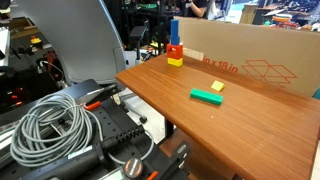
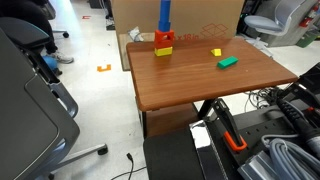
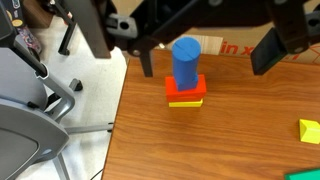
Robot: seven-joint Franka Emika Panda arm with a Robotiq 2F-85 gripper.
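A tall blue piece (image 1: 175, 32) stands upright on a red block (image 1: 175, 50), with a yellow block (image 1: 175, 62) underneath, near the far end of the wooden table. In the wrist view my gripper is open, its dark fingers wide apart on the two sides of the picture. The blue piece (image 3: 186, 62) shows in the gap, nearer the left finger, apart from both. Whether the fingertips reach down to its height I cannot tell. A small yellow block (image 2: 216, 52) and a green block (image 2: 227, 62) lie loose on the table. Neither exterior view shows the gripper.
A cardboard panel (image 1: 250, 55) stands along the table's back side. The table (image 1: 250, 120) has bare room around the green block. Coiled grey cable (image 1: 50, 130) lies beside the robot's base area, off the table.
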